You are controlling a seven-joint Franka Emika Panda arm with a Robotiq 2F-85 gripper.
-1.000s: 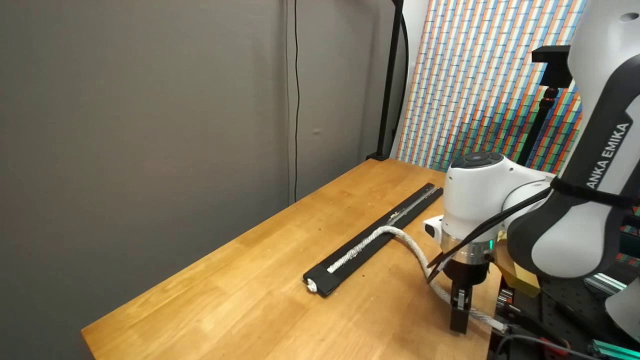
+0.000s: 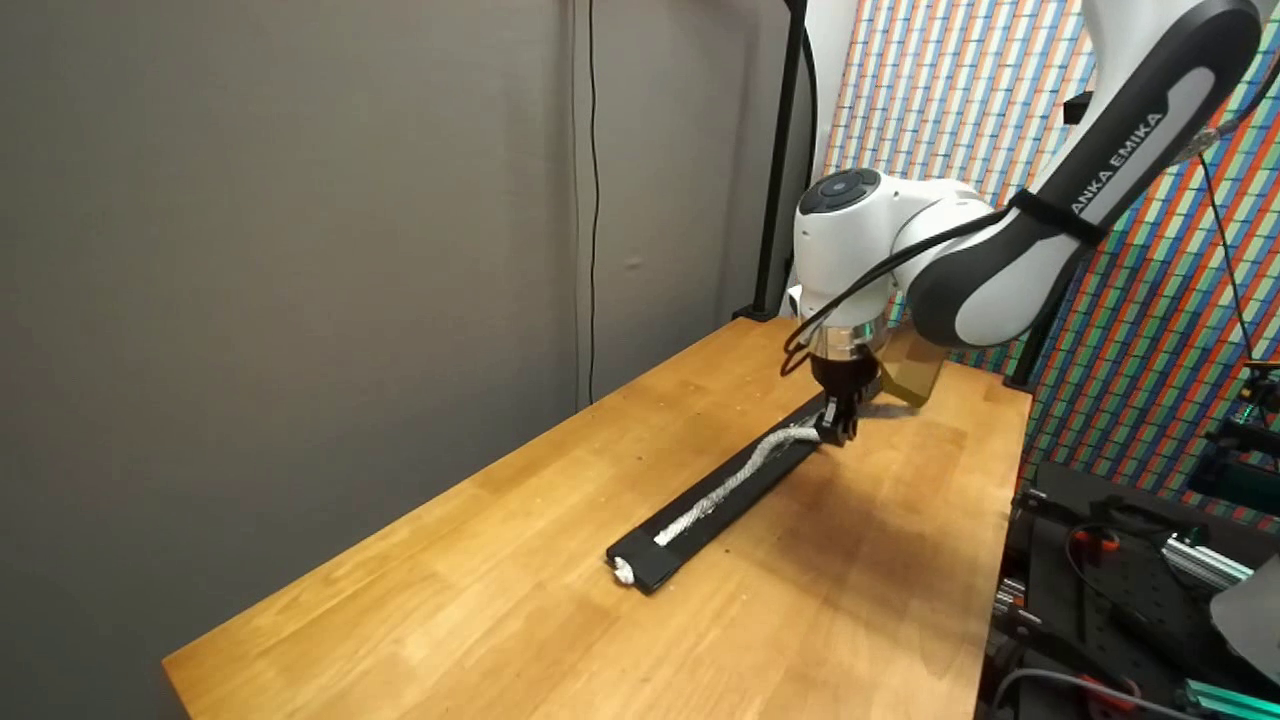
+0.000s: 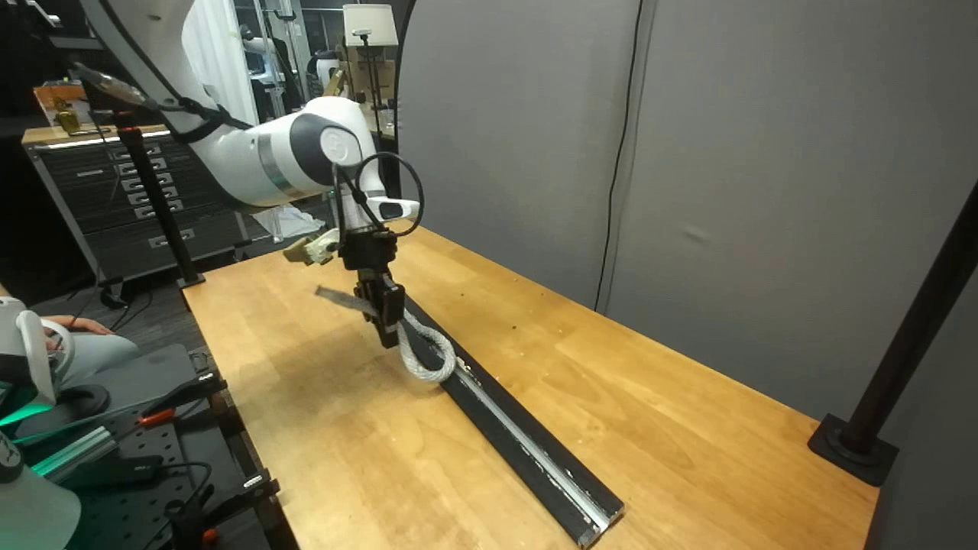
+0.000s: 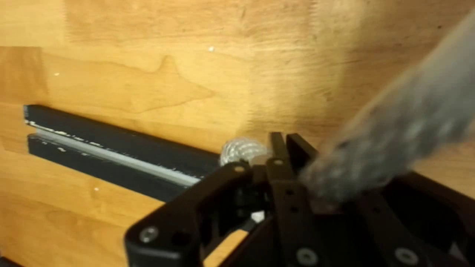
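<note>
A pale braided rope [image 2: 723, 486] runs along the groove of a long black channel [image 2: 734, 497] on the table. One rope end pokes out at the channel's near end in exterior view 1. My gripper [image 3: 390, 339] is shut on the rope, beside the channel and a little above the table. Between gripper and channel the rope [image 3: 440, 365] bends in a loop, and its free tail [image 3: 341, 298] sticks out on the other side of the fingers. Past the loop, the groove shows empty in exterior view 2. Close to the wrist camera, the blurred rope tail [image 4: 400, 120] hides part of the fingers.
The wooden table [image 2: 480, 576] is clear on both sides of the channel. Black posts [image 3: 866, 403] stand at table corners. A cart with tools [image 3: 137, 449] adjoins one table edge.
My gripper has moved from near the table's edge, across and back toward the channel, carrying the rope. The rope, stretched out across the table before, now bends close along the channel.
</note>
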